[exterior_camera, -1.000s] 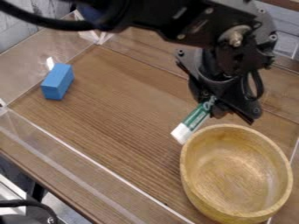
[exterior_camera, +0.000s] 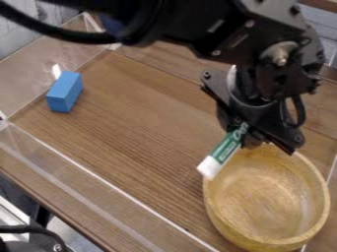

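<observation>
My black gripper hangs at the upper right, shut on a green and white marker-like object, which slants down-left with its white end just at the back-left rim of a round yellow bowl. The bowl sits at the lower right below the gripper. The fingertips are partly hidden by the gripper body.
A blue block lies at the left of the wooden table near a clear side wall. The middle and back of the table are mostly clear. Cables are at the lower left corner.
The gripper and the held object have shifted slightly, the white end now a little lower. The bowl and blue block have not visibly moved.
</observation>
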